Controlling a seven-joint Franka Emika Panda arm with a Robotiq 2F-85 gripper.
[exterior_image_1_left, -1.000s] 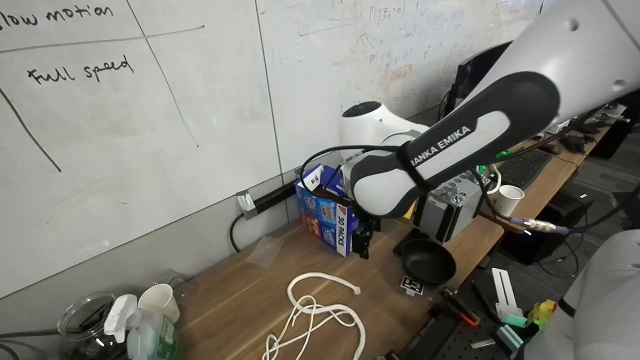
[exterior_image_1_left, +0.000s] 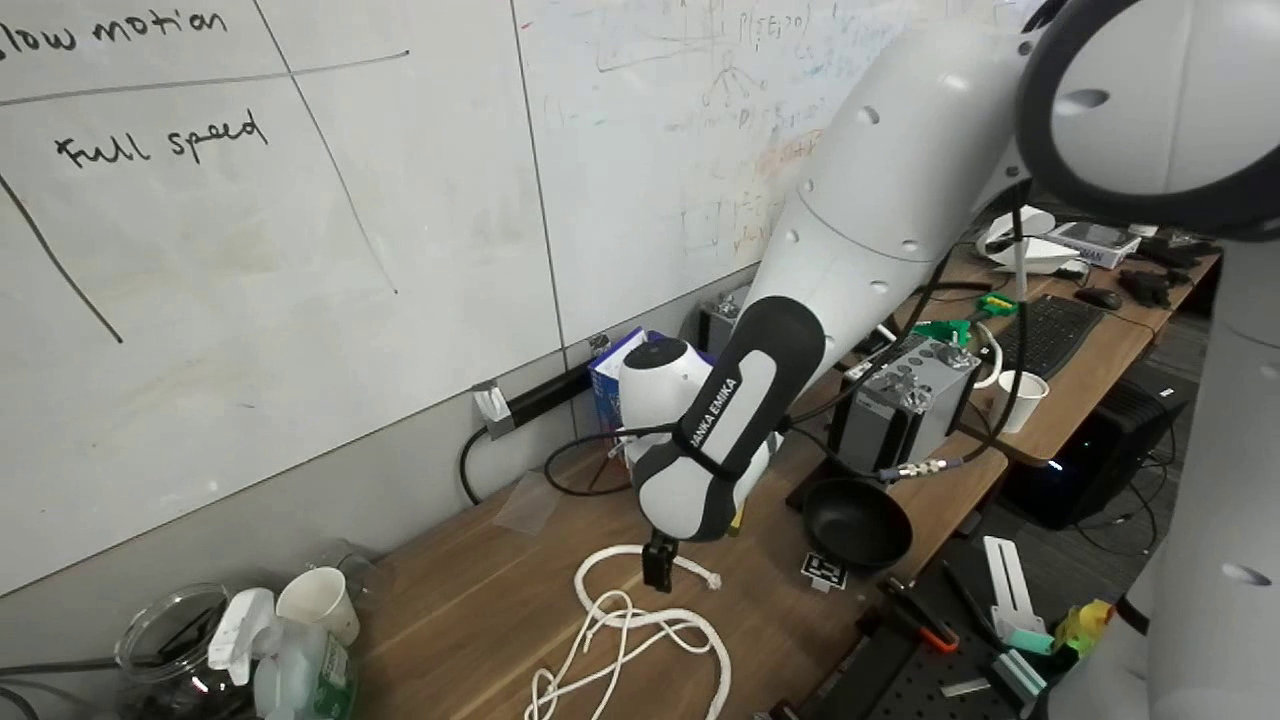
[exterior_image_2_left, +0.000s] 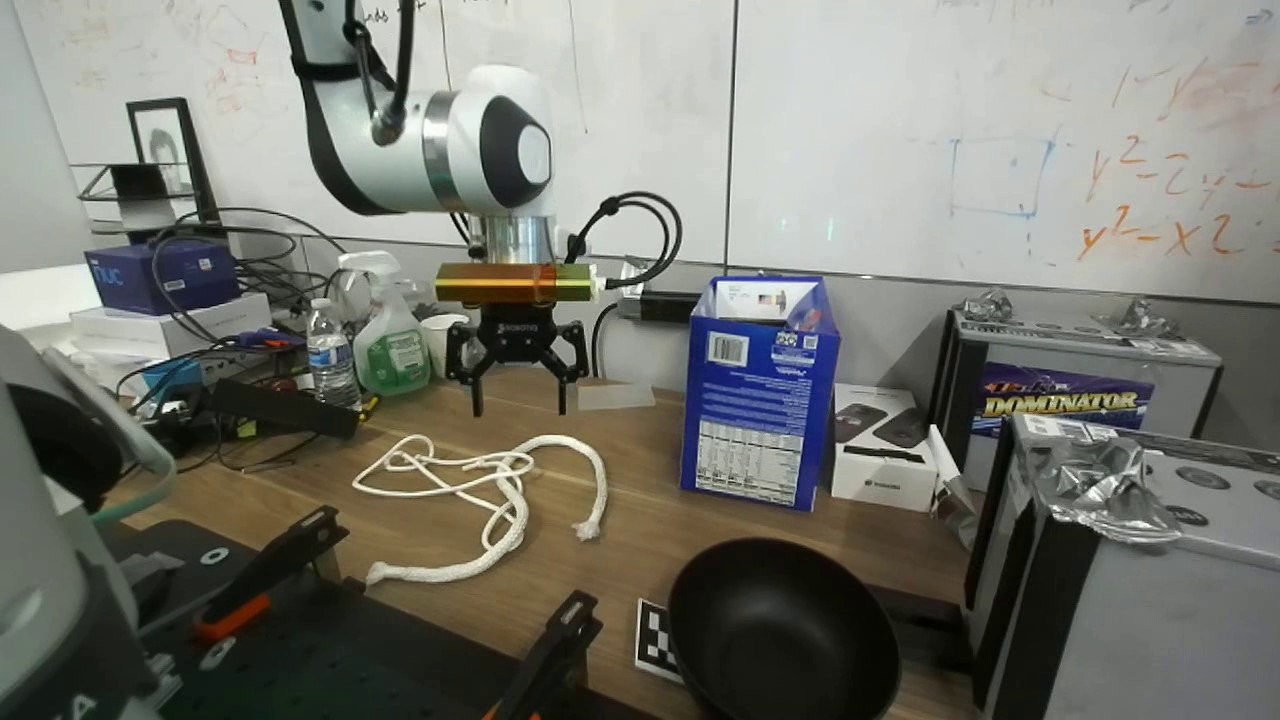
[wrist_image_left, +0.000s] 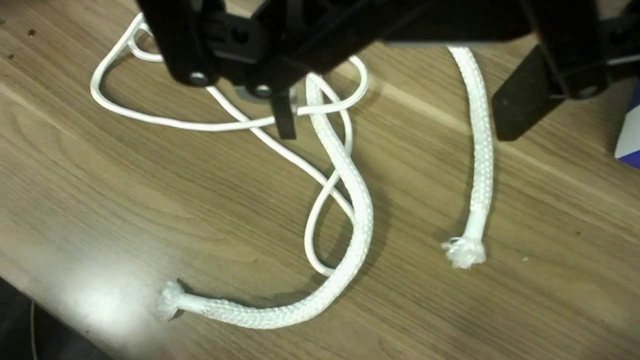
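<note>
A thick white braided rope (exterior_image_2_left: 516, 516) lies curved on the wooden table, and a thinner white cord (exterior_image_2_left: 414, 490) loops across it. Both frayed ends of the thick rope show in the wrist view, one frayed end (wrist_image_left: 465, 252) to the right and the other frayed end (wrist_image_left: 170, 299) at lower left. Above the rope hangs my gripper (exterior_image_2_left: 521, 406), pointing down and open with nothing between its fingers. In the wrist view the rope (wrist_image_left: 481, 132) passes below the gap between the fingertips, nearer the right one; part of it is hidden behind the gripper body.
To the right stand a blue snack box (exterior_image_2_left: 758, 396) and a black pan (exterior_image_2_left: 780, 636). Grey metal cases (exterior_image_2_left: 1128, 576) fill the far right. A spray bottle (exterior_image_2_left: 391, 336) and a water bottle (exterior_image_2_left: 332, 360) are at the back left. Black clamps (exterior_image_2_left: 552, 654) line the front edge.
My arm has swung left and come down, from beside the blue box to over the rope. The rope lies as before.
</note>
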